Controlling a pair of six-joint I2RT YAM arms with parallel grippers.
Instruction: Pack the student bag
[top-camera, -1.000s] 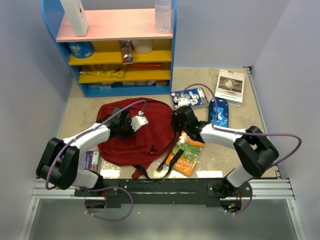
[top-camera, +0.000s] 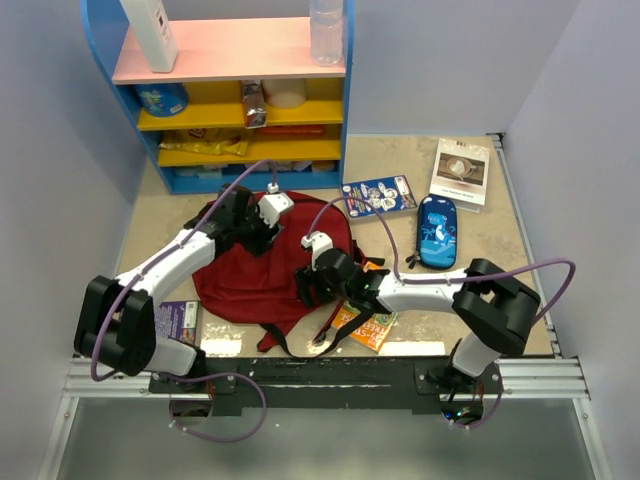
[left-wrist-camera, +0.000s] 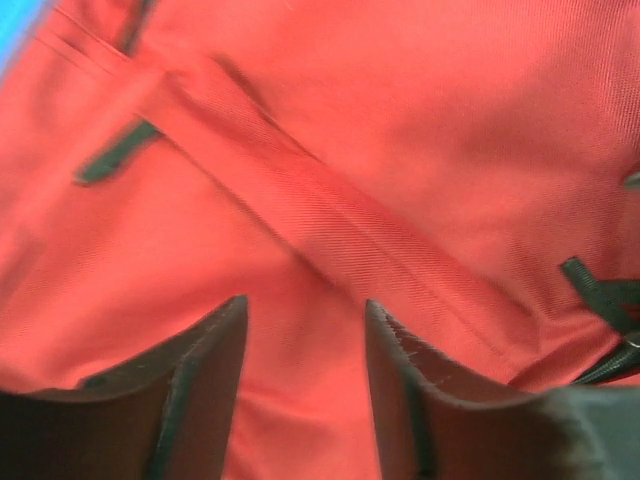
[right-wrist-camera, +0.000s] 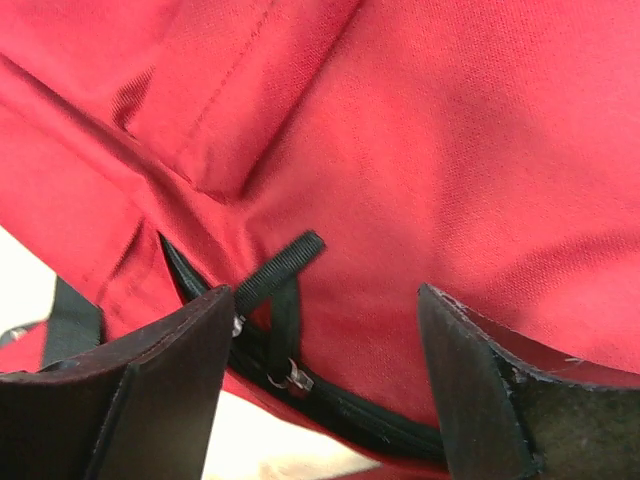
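Observation:
The red bag (top-camera: 240, 285) lies flat on the floor below the shelf. Over its upper middle is my left gripper, fingers apart, with only red cloth beneath and nothing between them. Near the bag's right side, my right gripper is open above the fabric; a dark zipper (right-wrist-camera: 360, 420) with black pull tabs (right-wrist-camera: 285, 270) runs close to its left finger. A blue pencil case (top-camera: 437, 232) lies to the right. An orange-green book (top-camera: 376, 330) is partly covered by the right arm, and a blue book (top-camera: 380, 196) lies at the back.
The shelf (top-camera: 240, 120) stands behind the bag, holding several items, with a clear bottle (top-camera: 326, 30) on top. A white booklet (top-camera: 460, 172) is at back right, a purple book (top-camera: 177, 321) at front left. Bare floor (top-camera: 500, 260) shows at the right.
My right gripper has moved left and toward the front, from the bag's right edge to over its lower right part. The left gripper has shifted slightly toward the back. The bag's outline has moved slightly.

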